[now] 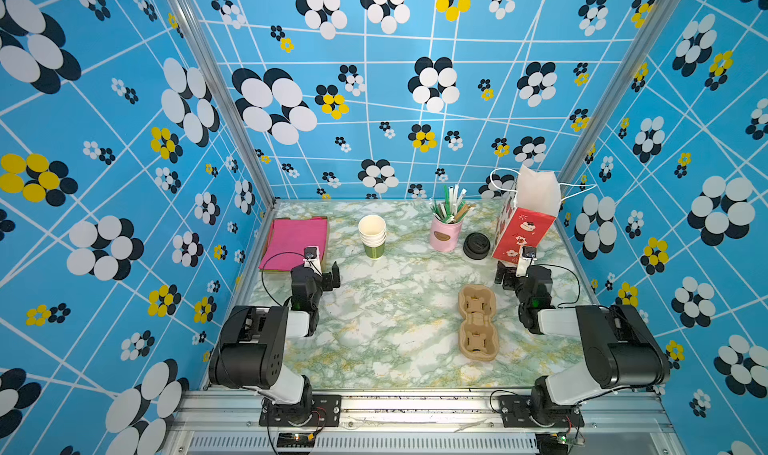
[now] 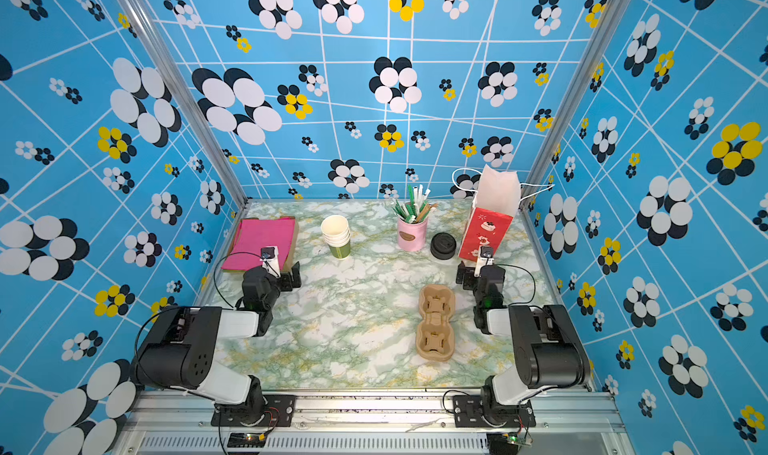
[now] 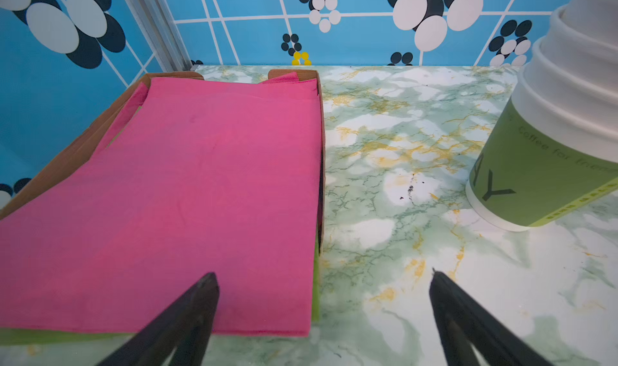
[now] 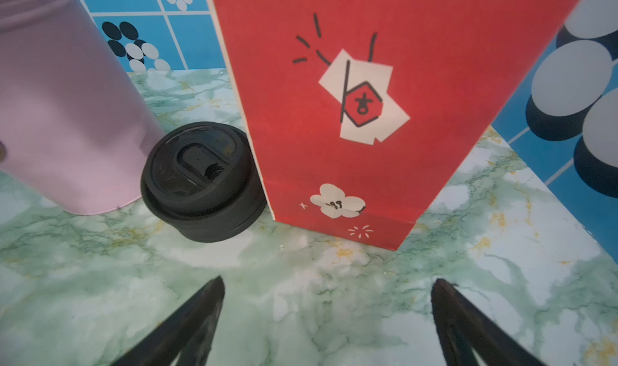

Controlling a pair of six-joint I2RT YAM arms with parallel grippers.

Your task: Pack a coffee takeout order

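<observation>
A nested stack of paper cups (image 1: pixel 373 237) with green bands stands upright at the back, left of centre. Stacked black lids (image 4: pixel 204 173) lie between the pink holder and the red paper bag (image 4: pixel 379 134), which is upright with its top open. The brown two-cup carrier (image 1: pixel 478 322) rests empty at the front right. Pink napkins (image 3: pixel 193 192) fill a cardboard tray at the left. My left gripper is open near the napkins' front right corner, nothing between its fingers. Open and empty too, my right gripper hangs before the bag.
A pink holder (image 1: pixel 445 235) full of straws and stirrers stands at the back, left of the lids. White string handles stick out from the bag's top. The table's middle and front left (image 1: pixel 384 319) are clear.
</observation>
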